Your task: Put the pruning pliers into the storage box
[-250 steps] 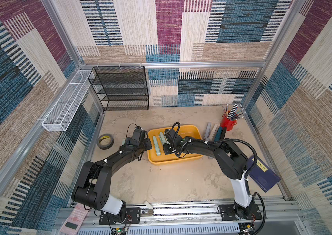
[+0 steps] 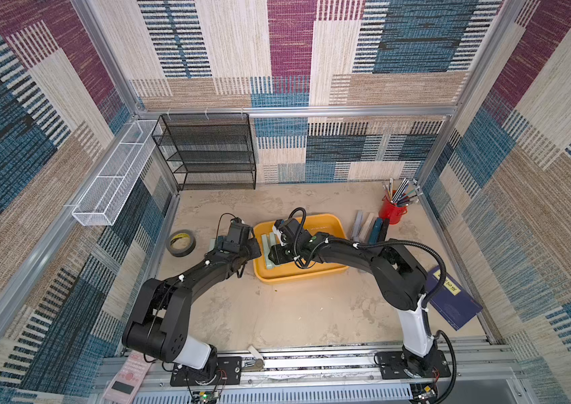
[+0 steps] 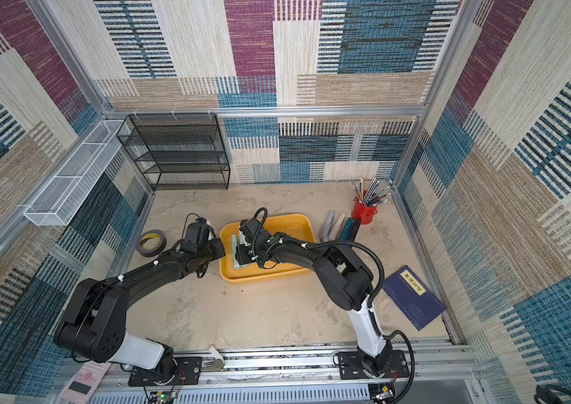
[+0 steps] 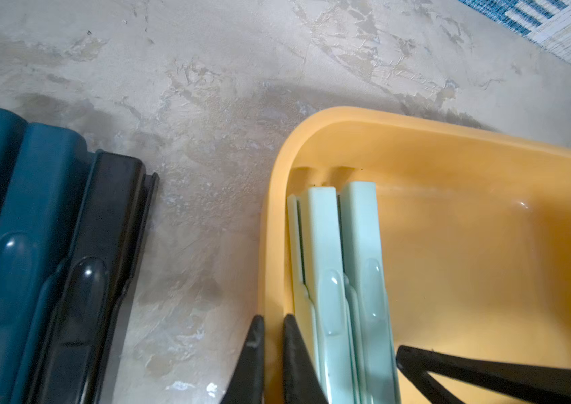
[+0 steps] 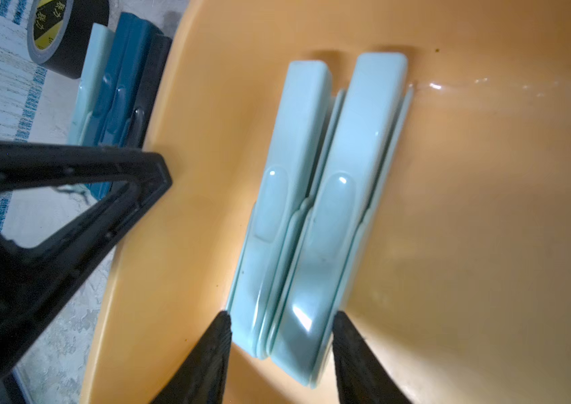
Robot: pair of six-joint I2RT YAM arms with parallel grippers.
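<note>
Two pale mint pieces [image 5: 323, 269] lie side by side along the left inner wall of the yellow tray [image 2: 319, 269]. My left gripper is shut at that wall's rim, with the thin rim between or just behind its fingertips. My right gripper stands part open over the mint pieces, its fingertips at their near ends, either side of them.
Dark blue and black pieces [image 4: 43, 222] lie left of the tray, near a tape roll [image 2: 181, 252]. More pieces and a red pen cup [image 2: 393, 208] stand right. A notebook [image 2: 453, 306] lies front right; the front middle is clear.
My right gripper has shifted slightly left, and the right-hand mint piece now lies closer against the other one. The left arm has not visibly moved.
</note>
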